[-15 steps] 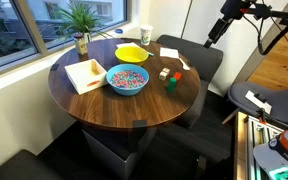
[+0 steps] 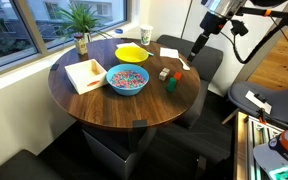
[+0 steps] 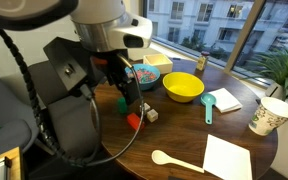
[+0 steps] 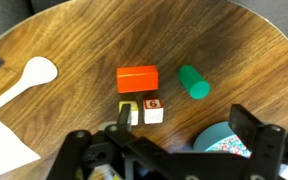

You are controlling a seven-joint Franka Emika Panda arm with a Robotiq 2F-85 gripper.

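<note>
My gripper [image 2: 219, 52] hangs high over the round wooden table's right side, pointing down, its fingers wide apart and empty. Below it in the wrist view lie a red-orange block [image 4: 137, 79], a small yellowish block [image 4: 129, 112] and a white block with red marks [image 4: 153, 113] close together. A green cylinder [image 4: 194, 83] lies a little to their right. The blue bowl [image 2: 128, 86] holds many small colourful pieces; only part of it shows in the wrist view. Behind it is an empty-looking yellow bowl [image 3: 184, 88].
A white spoon [image 3: 174, 160] and white paper [image 3: 227, 158] lie near the table edge. A teal spoon [image 3: 210, 105], a patterned cup [image 3: 267, 115] and a potted plant [image 2: 81, 20] stand or lie farther off. Bare wood [image 2: 104, 108] is free at the near left.
The tabletop objects have not moved.
</note>
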